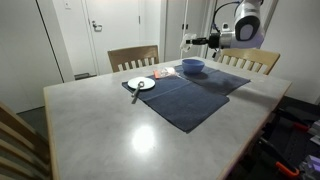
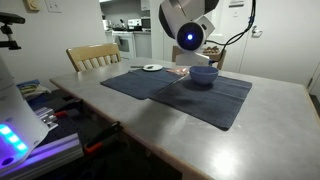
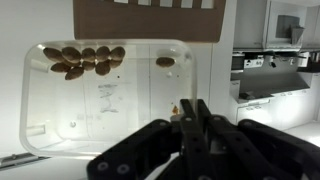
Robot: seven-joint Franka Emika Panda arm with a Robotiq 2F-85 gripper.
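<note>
A clear plastic container (image 3: 130,130) fills much of the wrist view, its rim and walls visible. Several brown nuts (image 3: 88,54) are gathered along one side of it, and a single nut (image 3: 166,61) lies apart. My gripper is shut on the container's edge at the lower right. In exterior view 1 the container (image 1: 186,42) shows as a small pale shape at the tip of my gripper (image 1: 193,41), above the blue bowl (image 1: 193,66). The bowl (image 2: 203,75) stands on the dark mat; its inside is hidden.
A white plate (image 1: 143,84) with a metal spoon lies to the bowl's left in exterior view 1. Between them is a small pale and reddish thing (image 1: 165,72). Chairs (image 1: 134,56) stand behind the table. The front of the dark mat (image 1: 185,106) is clear.
</note>
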